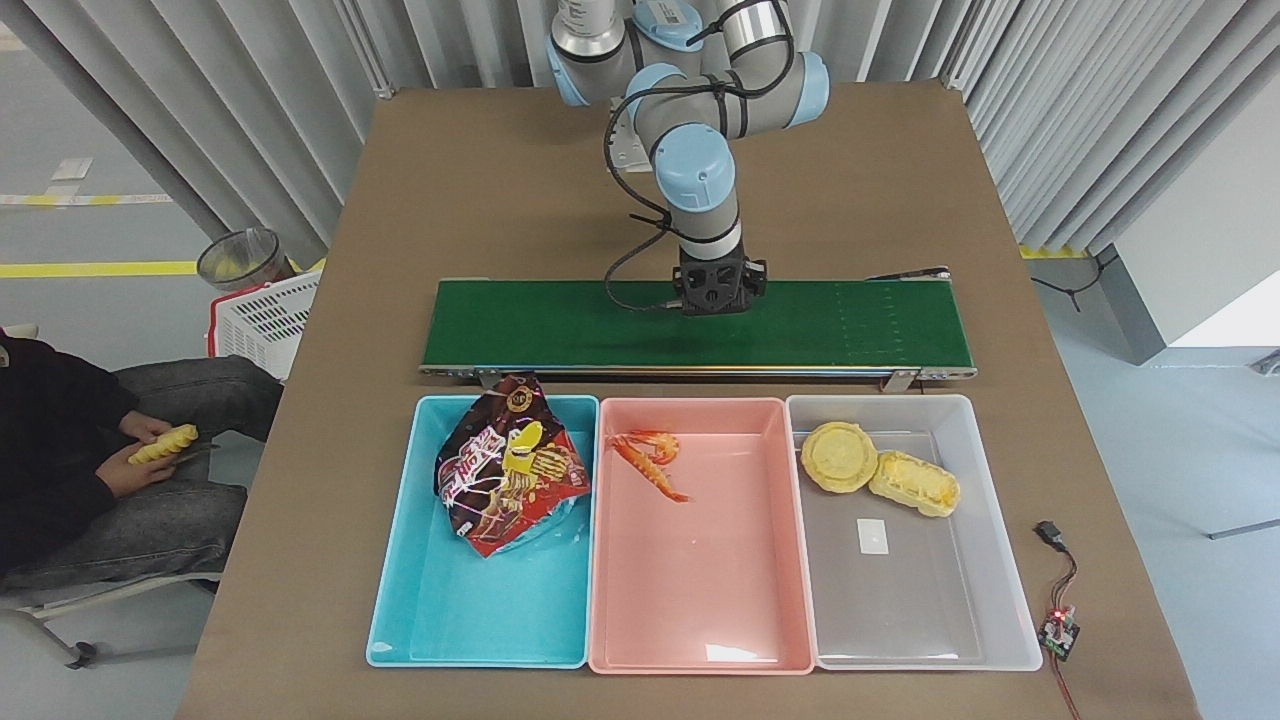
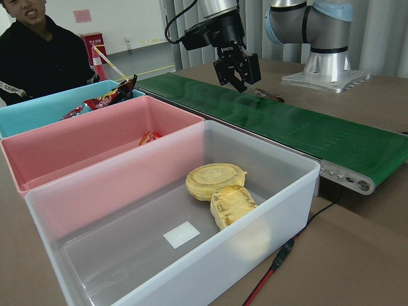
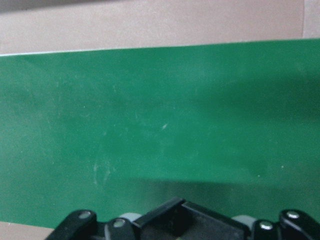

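Observation:
My gripper [image 1: 720, 294] hangs over the green conveyor belt [image 1: 516, 324], which is bare beneath it in the wrist view; whether it is open or shut I cannot tell. In front of the belt stand three bins: a blue bin [image 1: 480, 612] with a dark snack bag [image 1: 510, 468], a pink bin [image 1: 696, 576] with shrimp-like items [image 1: 648, 468], and a clear white bin [image 1: 912, 600] with a round yellow item [image 1: 839, 456] and an oblong one [image 1: 914, 482].
A seated person [image 1: 60, 444] at the left holds a yellow item [image 1: 164, 443]. A small circuit board [image 1: 1059, 630] with cables lies at the front right. A small dark item lies at the back edge of the belt.

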